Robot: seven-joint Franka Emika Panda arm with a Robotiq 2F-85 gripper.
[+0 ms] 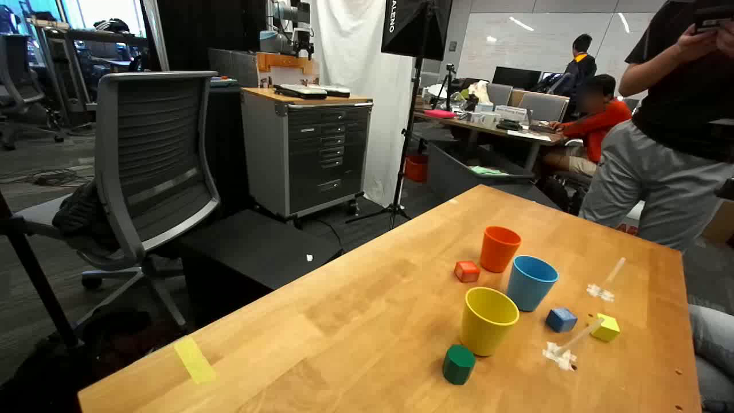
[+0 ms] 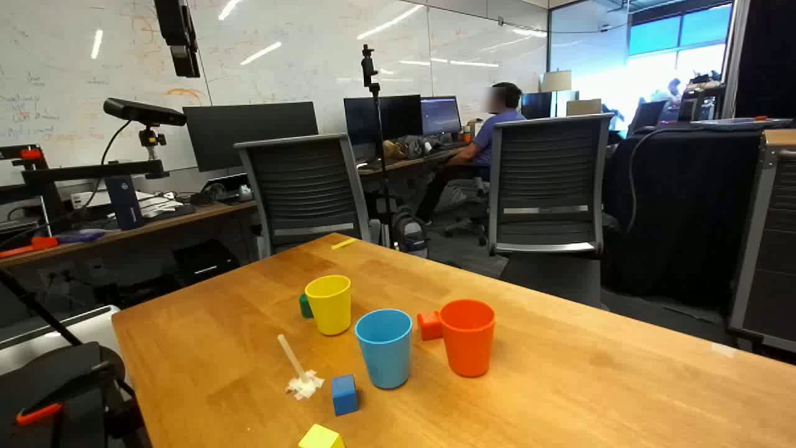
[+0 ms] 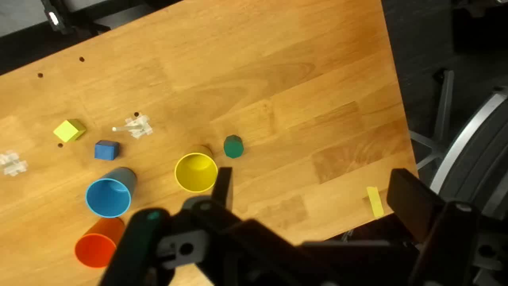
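Note:
Three cups stand upright on the wooden table (image 1: 296,344): a yellow cup (image 1: 487,323), a blue cup (image 1: 531,285) and an orange cup (image 1: 499,249). Beside the yellow one is a green block (image 3: 233,146). A red block (image 1: 467,271) sits close to the orange cup; it is hidden in the wrist view. On the other side of the cups lie a blue block (image 3: 106,150) and a yellow block (image 3: 69,130). High over the table, my gripper is wide open, and nothing shows between its fingers. The cups look empty where their insides show.
Two thin pale sticks are fixed upright with white tape, one by the blue block (image 1: 561,318) and another stick (image 1: 614,272) farther off. A yellow tape strip (image 3: 375,202) marks one table end. Wide bare wood lies between it and the green block.

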